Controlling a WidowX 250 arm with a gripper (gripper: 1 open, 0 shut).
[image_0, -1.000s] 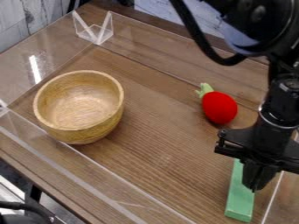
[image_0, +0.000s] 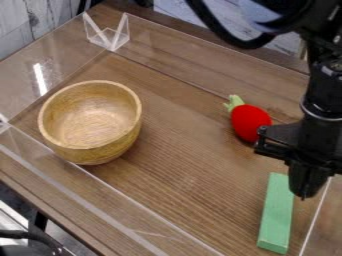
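The black gripper (image_0: 291, 145) hangs at the right, just above the far end of a green block (image_0: 274, 222) lying on the wooden table. Its fingers are shut, with nothing visible between them. A red vegetable with a pale green top (image_0: 247, 121) lies just left of the gripper, partly behind it.
A tan bowl (image_0: 90, 101) stands at the left. A small clear V-shaped plastic object (image_0: 107, 33) stands at the back left. The middle of the table (image_0: 174, 180) is clear. Dark cables are at the lower left edge.
The gripper has moved up and back from low over the green block, uncovering more of it. The block, bowl and red vegetable look unmoved.
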